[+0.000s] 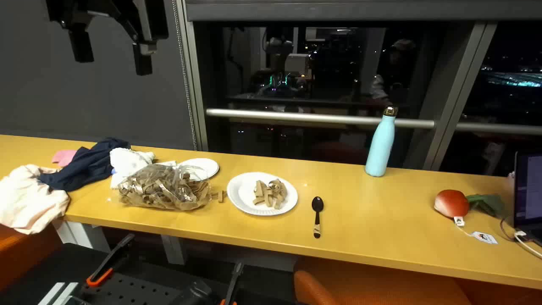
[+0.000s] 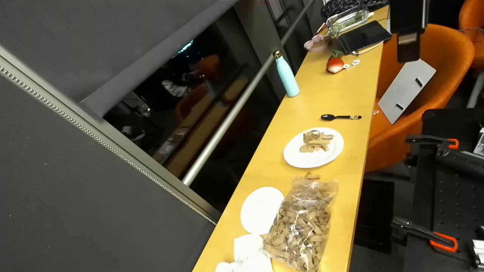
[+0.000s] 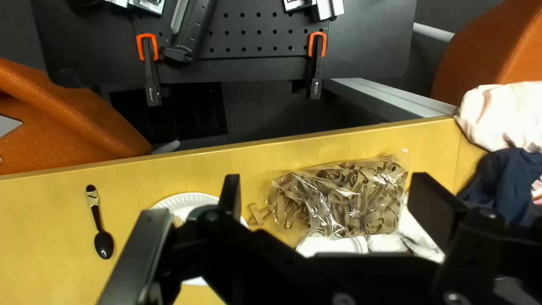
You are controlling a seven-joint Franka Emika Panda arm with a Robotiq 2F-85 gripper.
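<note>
High above the left part of the table, my gripper (image 1: 114, 61) hangs with its two fingers wide apart and nothing between them. In the wrist view, the clear bag of brown strips (image 3: 345, 195) lies on the table below and between the fingers. A white plate (image 1: 239, 195) holds a small heap of brown strips (image 1: 270, 193); my gripper hides much of that plate in the wrist view. One loose strip (image 1: 220, 196) rests on the wood between bag and plate. Behind the bag is a second, smaller white plate (image 2: 261, 210). A black spoon (image 1: 317, 216) lies right of the larger plate.
A light blue bottle (image 1: 381, 145) stands upright near the window. Further right are a red and white plush (image 1: 451, 203) and a laptop (image 1: 528, 195). Crumpled cloths (image 1: 81, 170) cover the left end. Between spoon and plush the table (image 1: 373, 218) is bare.
</note>
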